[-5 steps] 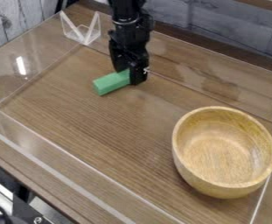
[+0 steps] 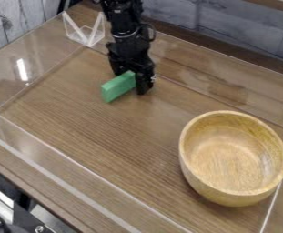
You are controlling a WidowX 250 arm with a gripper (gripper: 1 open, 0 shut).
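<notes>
A green block (image 2: pixel 116 86) lies on the wooden table in the upper middle. My black gripper (image 2: pixel 133 78) reaches down from the top of the view to the block's upper right end, its fingers at or on that end. Whether the fingers are open or closed on the block cannot be made out.
A wide yellow bowl (image 2: pixel 231 123) takes up the lower right of the table. A clear, pale object stands at the top left near the back edge. The left and lower middle of the table are otherwise clear.
The arm and gripper stand in nearly the same place over the block's right end. The green block has shifted slightly, if at all.
</notes>
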